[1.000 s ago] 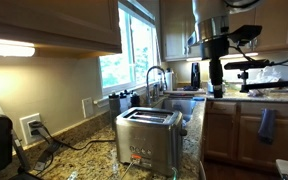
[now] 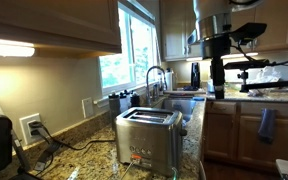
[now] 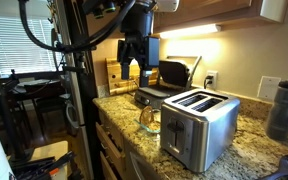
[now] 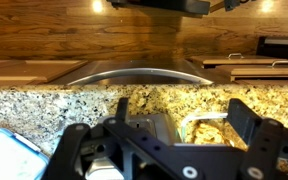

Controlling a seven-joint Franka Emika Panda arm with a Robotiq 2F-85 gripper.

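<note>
My gripper is open, with its two dark fingers spread wide and nothing held between them. It hangs in the air above the counter's front edge, as exterior view 2 also shows the gripper higher than the toaster. A silver two-slot toaster stands upright on the granite counter, its slots facing up; exterior view 1 shows the same toaster near the front. Beside it on the counter sits a clear glass dish, its contents too small to tell.
A dark appliance stands behind the toaster, and a grey bottle at its right. Upper cabinets overhang the counter. A sink faucet rises farther along. Drawers and wood floor lie below the counter edge.
</note>
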